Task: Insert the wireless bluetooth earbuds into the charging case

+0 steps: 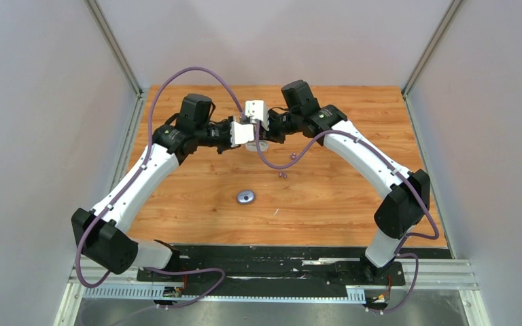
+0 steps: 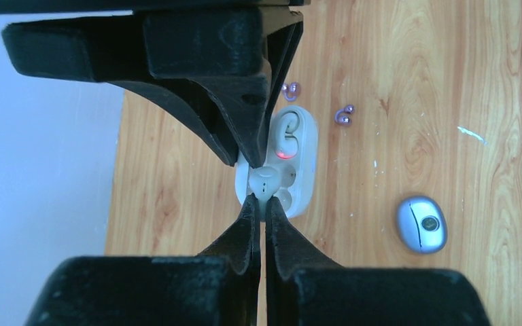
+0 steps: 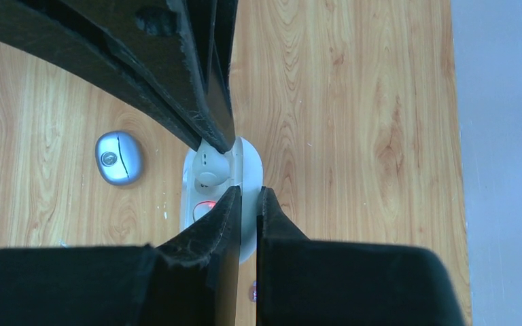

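The white charging case (image 2: 302, 163) lies open below both grippers, one earbud (image 2: 287, 136) in its upper slot beside a red light. A second white earbud (image 2: 265, 180) is at the case's other slot, at the tips of my left gripper, which is shut; whether it grips the bud's stem is unclear. My right gripper is shut on the case's white edge (image 3: 251, 170). In the top view both wrists meet over the case and hide most of it.
A silver-blue oval object (image 1: 245, 196) lies in front of the case. Small purple items (image 2: 344, 115) lie nearby. The rest of the wooden table is mostly clear.
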